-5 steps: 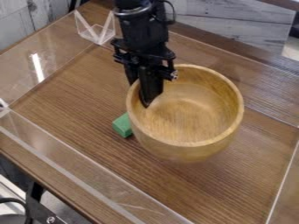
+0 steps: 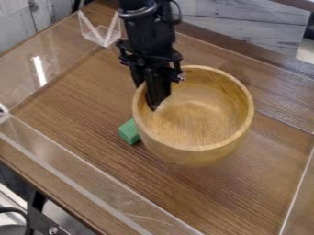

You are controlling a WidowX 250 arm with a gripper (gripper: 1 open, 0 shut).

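A light wooden bowl (image 2: 196, 128) is held up in the middle of the view, its inside facing me. My black gripper (image 2: 157, 90) comes down from the top and is shut on the bowl's upper left rim. A green block (image 2: 128, 132) lies on the wooden table just left of the bowl, partly behind it.
The wooden table (image 2: 73, 110) has free room to the left, front and right. A clear plastic piece (image 2: 101, 27) stands at the back left. Clear strips run along the near left and right edges, with cables at the lower left corner.
The bowl in my gripper has shifted very slightly left and up.
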